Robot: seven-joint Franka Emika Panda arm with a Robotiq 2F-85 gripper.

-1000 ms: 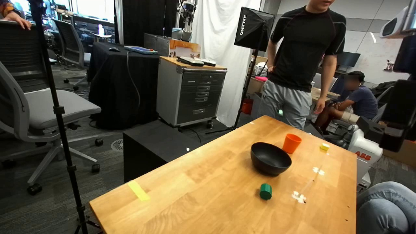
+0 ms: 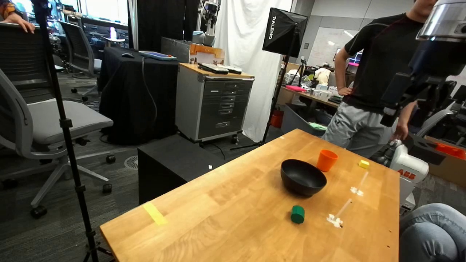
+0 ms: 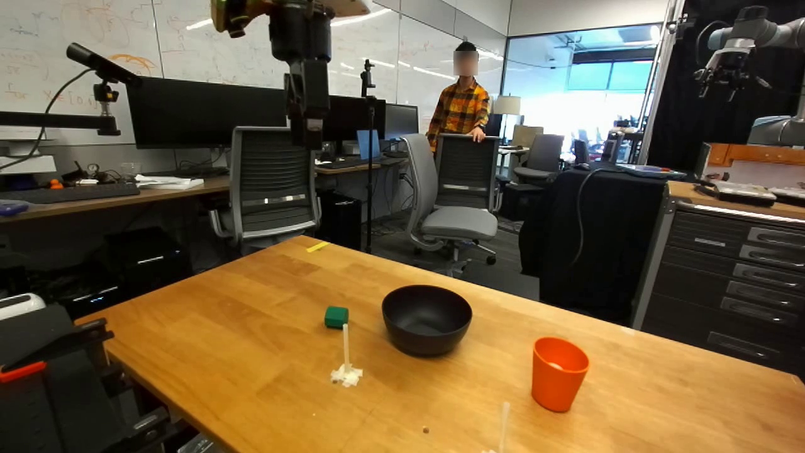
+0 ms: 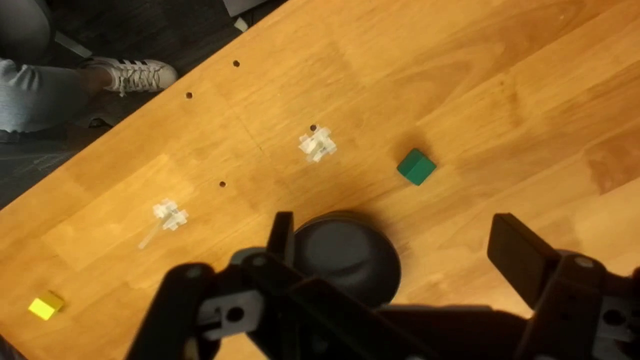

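Note:
High over the wooden table (image 2: 244,192) hangs my gripper, its two fingers wide apart and nothing between them. Beneath it in the wrist view lies a black bowl (image 4: 348,258), partly covered by the left finger. A green block (image 4: 416,167) rests on the table near the bowl, apart from it. In exterior view 1 an orange cup (image 2: 326,160) stands upright just behind the bowl, and a small yellow block (image 2: 363,164) lies towards the far right edge. The bowl's inside shows dark in exterior view 2, with nothing seen in it.
Two thin clear sticks stand taped to the table, one at a white tape patch (image 3: 346,375). Yellow tape (image 2: 155,213) marks the far-left table end. A person in black (image 2: 371,65) stands behind the table. Bare wood spreads left of the bowl.
In exterior view 1 my gripper has moved left and its arm is turned differently. The standing person has shifted right. Bowl, cup and blocks lie where they were.

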